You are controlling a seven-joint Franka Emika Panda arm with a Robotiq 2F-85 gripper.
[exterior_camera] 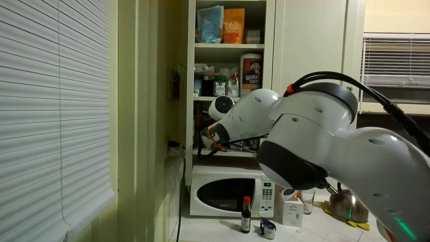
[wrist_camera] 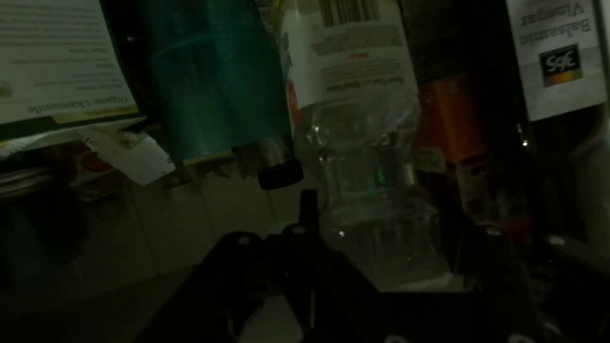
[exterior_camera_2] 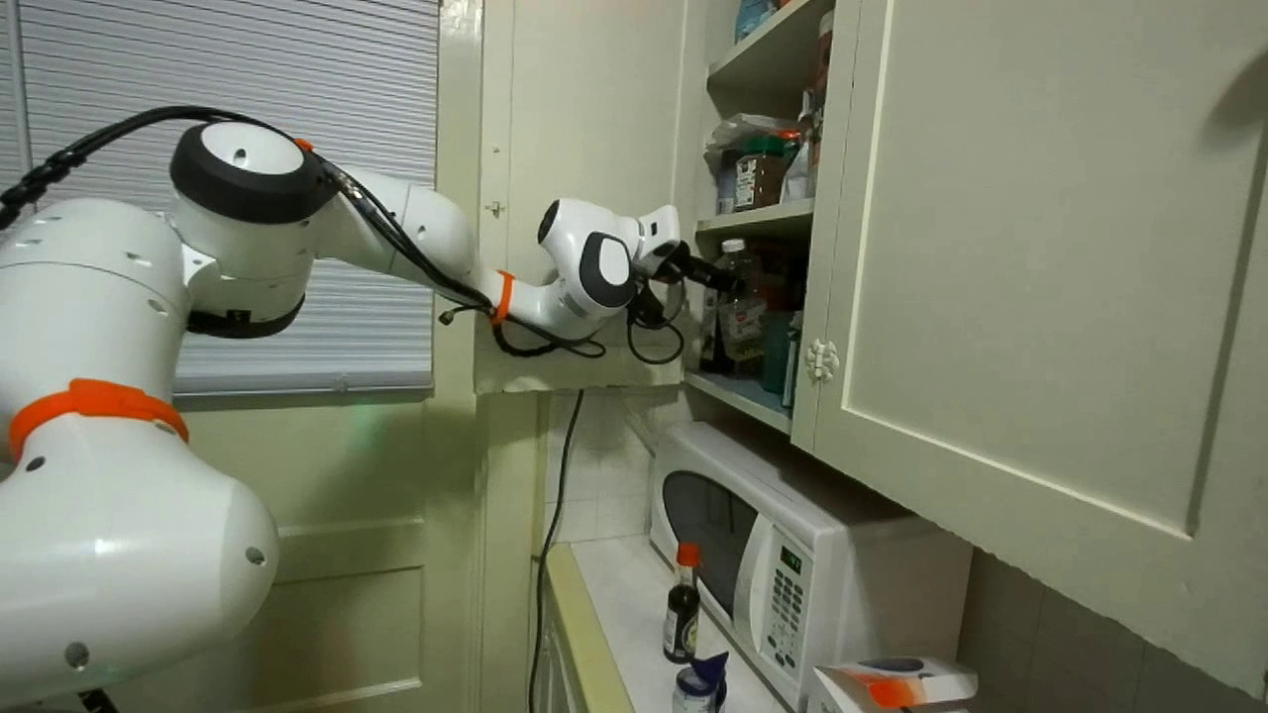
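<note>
A clear plastic bottle (wrist_camera: 366,154) with a white label fills the middle of the dark wrist view, which shows labels upside down. My gripper is shut on this bottle, one dark finger (wrist_camera: 309,211) showing along its left side; the other is hard to make out in the dark. In exterior view 2 my gripper (exterior_camera_2: 727,283) reaches into the lower cabinet shelf, at the white-capped bottle (exterior_camera_2: 743,315). Exterior view 1 has the gripper hidden behind the arm's wrist.
Crowding the bottle are a teal container (wrist_camera: 220,85), a chamomile box (wrist_camera: 57,63) and a balsamic vinegar bottle (wrist_camera: 557,63). A closed cabinet door (exterior_camera_2: 1046,238) stands to the right. Below are a microwave (exterior_camera: 225,193), a red-capped bottle (exterior_camera: 246,217) and a small jar (exterior_camera: 268,230).
</note>
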